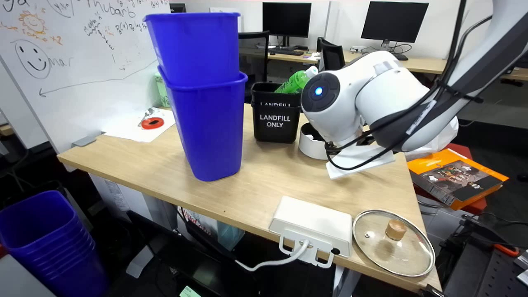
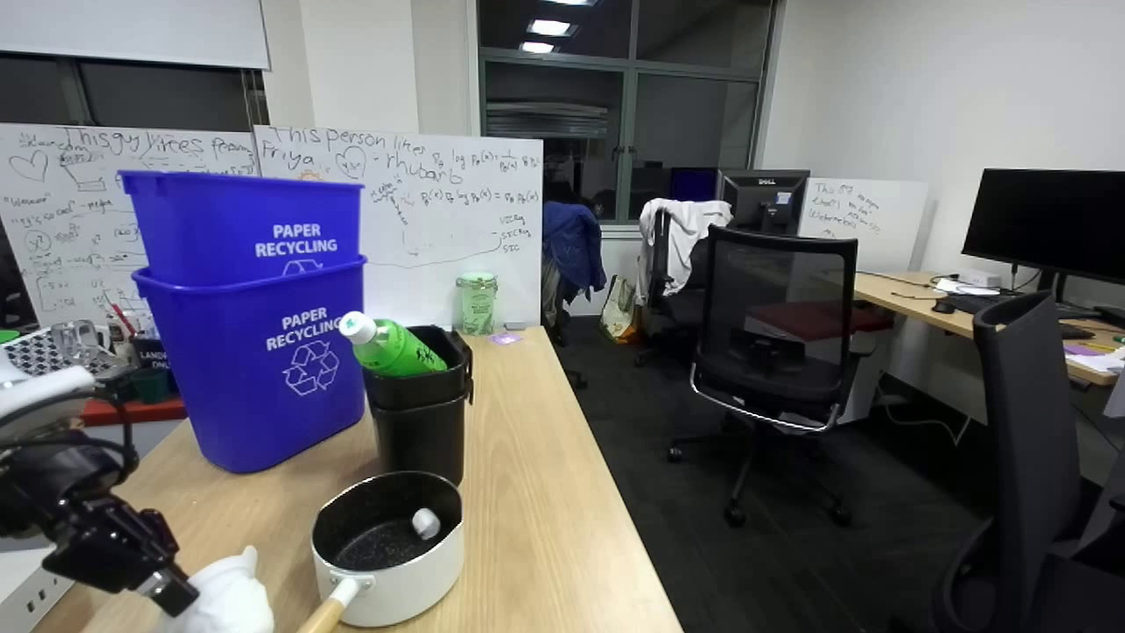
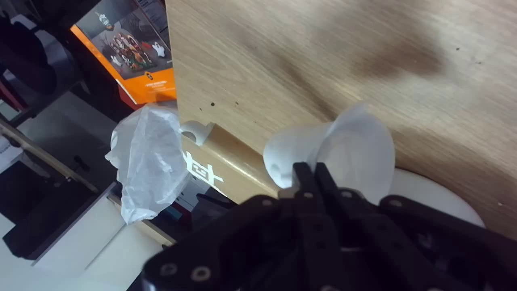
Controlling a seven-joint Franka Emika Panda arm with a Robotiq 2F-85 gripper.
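In the wrist view my gripper has its fingers together, and the thin edge of a translucent white cup-like piece runs into the narrow line between the fingertips. It appears pinched by that edge, with its wide mouth facing partly towards the camera. Exterior view 2 shows the same soft white piece at the gripper's tip, low at the frame edge. A white pot with a wooden handle stands to its right, a small white object inside. In exterior view 1 the arm hides the fingertips.
Black bins holding a green bottle and tall stacked blue bins stand on the table. A glass lid and white power box lie near its front edge. A clear plastic bag hangs by the edge.
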